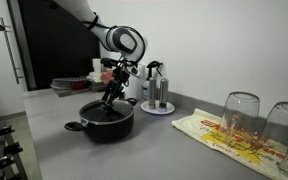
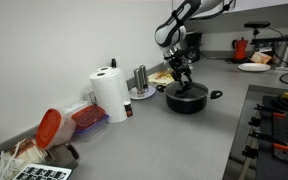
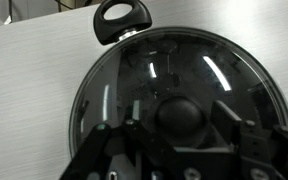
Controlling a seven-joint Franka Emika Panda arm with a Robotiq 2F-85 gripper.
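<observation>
A black pot [image 1: 108,128] with two side handles stands on the grey counter. Its glass lid [image 3: 199,72] has a dark rim and a round black knob [image 3: 181,117], seen from above in the wrist view. My gripper is open, with its fingers reaching down on either side of the knob. From outside, the gripper [image 1: 110,99] points down at the middle of the lid. The lid seems to rest on the pot; how closely the fingers stand to the knob is hard to make out.
Two upturned glasses [image 1: 240,113] stand on a yellow patterned cloth [image 1: 219,138] at the right. Behind the pot, tall shakers [image 1: 164,92] stand on a white plate. Plastic containers with red lids are at the left. The counter in front of the pot is free.
</observation>
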